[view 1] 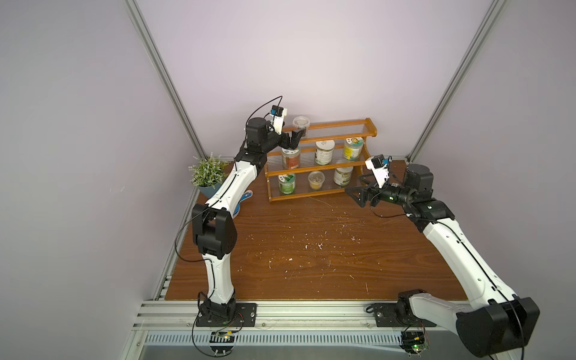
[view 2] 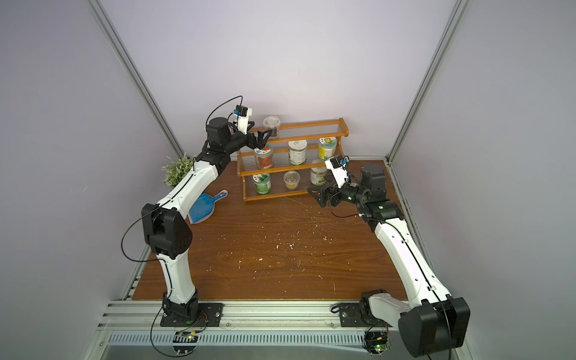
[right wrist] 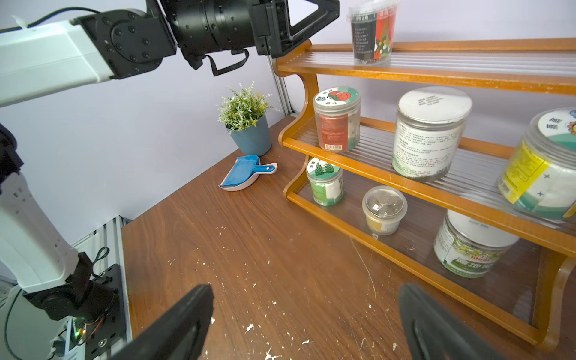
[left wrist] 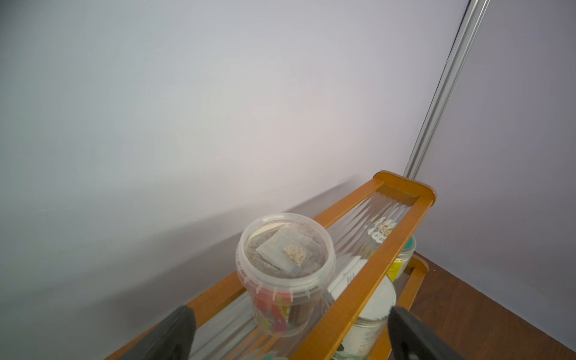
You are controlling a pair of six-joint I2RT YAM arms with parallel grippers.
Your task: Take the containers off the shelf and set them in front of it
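On the top tier of the wooden shelf [view 1: 342, 136] stands a clear lidded jar [left wrist: 285, 273] with a small seed packet visible under its lid. My left gripper [view 1: 298, 139] is at the shelf's upper left, close to that jar. In the left wrist view its open fingers [left wrist: 168, 336] stand at the lower edge, the jar beyond and between them, untouched. The right wrist view shows the jar's dark and red label, just past the left arm's tip. Open and empty, my right gripper [view 2: 322, 196] is in front of the shelf's lower right end.
Lower tiers hold several lidded jars, among them a red-labelled jar [right wrist: 337, 120], a white-lidded jar [right wrist: 430, 133] and a yellow-labelled jar [right wrist: 543, 165]. A potted plant [view 1: 208, 174] and a blue dustpan [view 2: 204, 207] are at the left. The table's middle has only scraps.
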